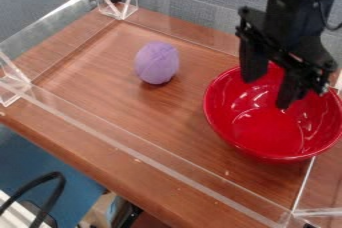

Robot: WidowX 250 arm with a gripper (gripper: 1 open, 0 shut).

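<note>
My black gripper (pixel 278 77) hangs over the red bowl (pixel 267 130) at the right of the table, its fingers pointing down at the bowl's back part. Whether it is open or shut, and whether anything is between the fingers, I cannot tell. A purple ball (pixel 156 63), slightly oval, sits on the wooden table (pixel 120 132), left of the bowl and apart from it.
Clear plastic walls edge the table at back, left and front. Left and middle of the tabletop are mostly clear apart from the ball. A black cable (pixel 40 184) and a cardboard piece lie below the front-left edge.
</note>
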